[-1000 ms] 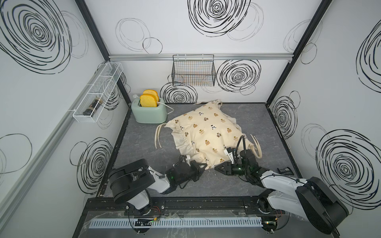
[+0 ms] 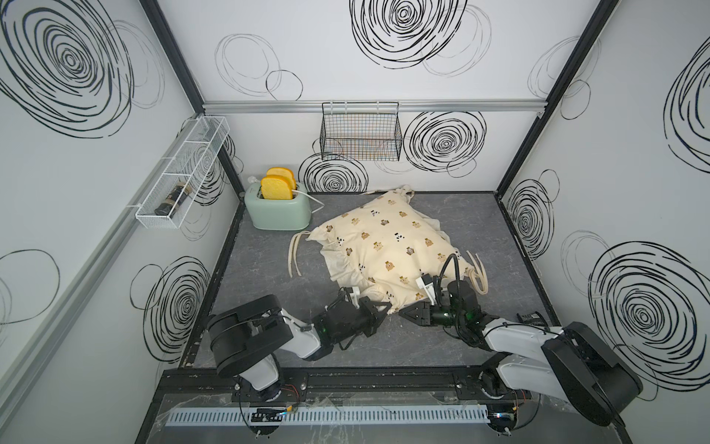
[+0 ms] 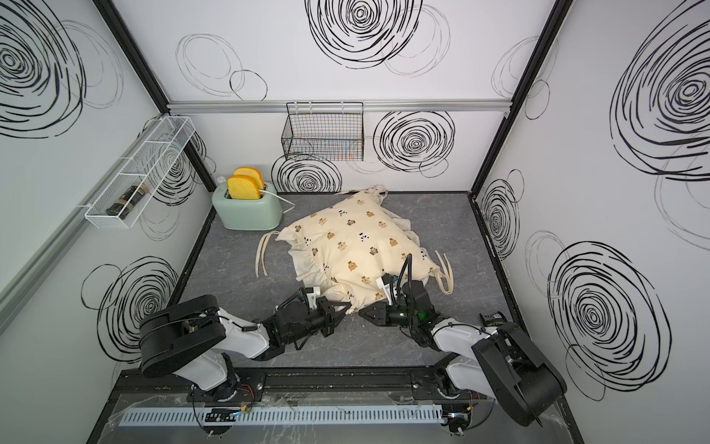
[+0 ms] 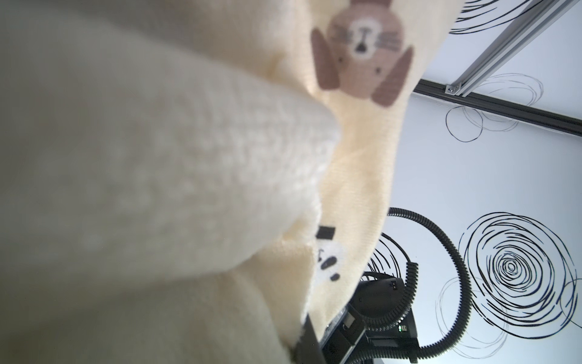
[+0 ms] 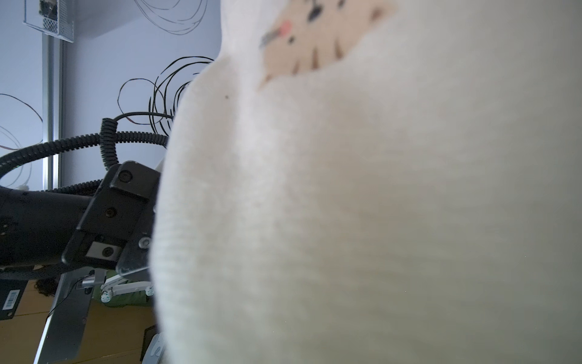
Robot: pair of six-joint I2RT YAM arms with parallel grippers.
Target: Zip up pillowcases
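A cream pillowcase (image 2: 392, 240) printed with small animal faces lies plump on the table, its near corner reaching between the two arms. At the left of that corner my left gripper (image 2: 387, 305) is shut, its tips against the cloth edge; whether cloth is pinched there is hidden. Just to the right, my right gripper (image 2: 403, 313) sits low by the same corner, and the fabric hides how far its fingers stand apart. Blurred cream cloth (image 4: 151, 163) fills much of the left wrist view, and the pillowcase covers most of the right one. No zipper can be made out.
A green toaster (image 2: 278, 211) with yellow slices stands at the back left. Fabric ties (image 2: 479, 273) trail from the pillowcase's sides. A black wire basket (image 2: 361, 137) hangs on the back wall. Bare table (image 2: 259, 259) shows to the left.
My left gripper has shifted slightly right, toward the right gripper, and the near part of the pillowcase has moved a little with it. The right gripper is almost where it was.
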